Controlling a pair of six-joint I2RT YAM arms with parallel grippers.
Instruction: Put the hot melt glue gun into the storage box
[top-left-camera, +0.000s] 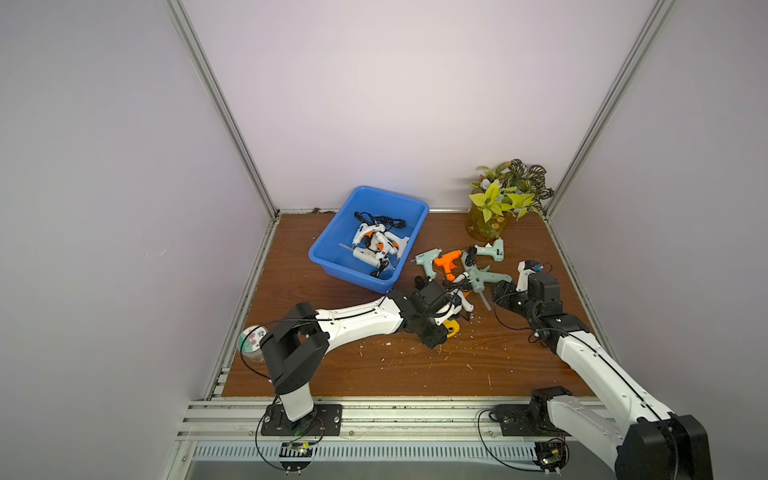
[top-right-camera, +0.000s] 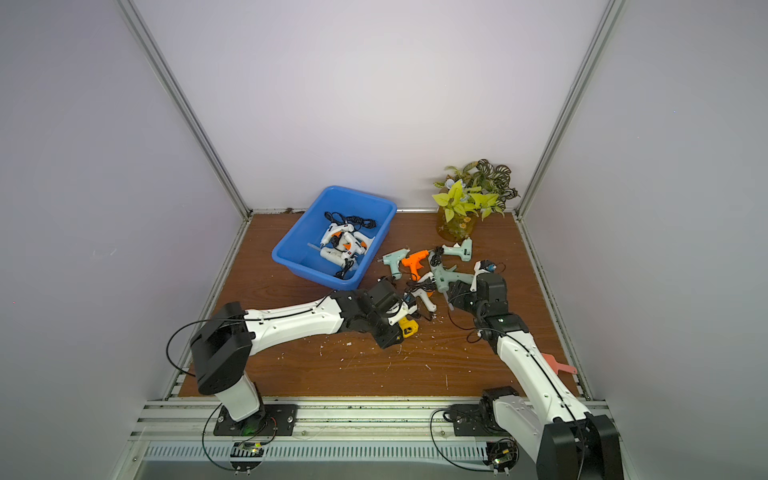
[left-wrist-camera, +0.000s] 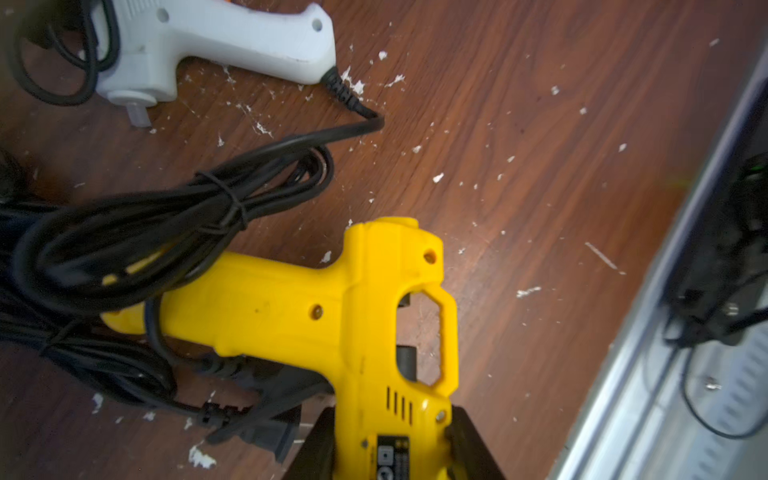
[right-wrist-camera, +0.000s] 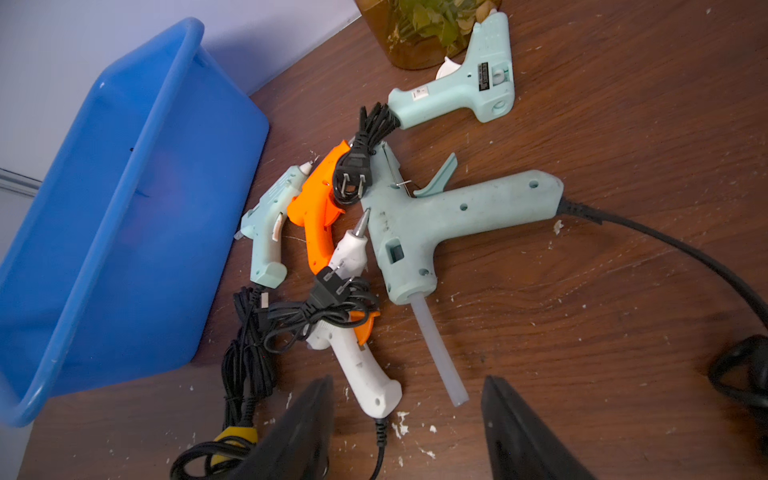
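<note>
A yellow glue gun (left-wrist-camera: 372, 312) is held by my left gripper, whose dark fingers close on both sides of its body. Black cable coils (left-wrist-camera: 128, 240) lie over its handle. In the top left view only a bit of yellow shows beside the left gripper. The blue storage box (top-left-camera: 328, 260) holds several white glue guns (top-left-camera: 374, 244). My right gripper stands open over the table, its fingers apart and empty. In the right wrist view, ahead of it lie a large pale green gun (right-wrist-camera: 472, 209), a white gun (right-wrist-camera: 360, 372) and an orange gun (right-wrist-camera: 320, 208).
Two smaller pale green guns (top-left-camera: 428, 260) (top-left-camera: 491, 249) lie farther back. A plant in an amber vase (top-left-camera: 485, 225) stands at the back right. Behind the left elbow is a clear jar (top-left-camera: 253, 340). The front of the table is mostly bare.
</note>
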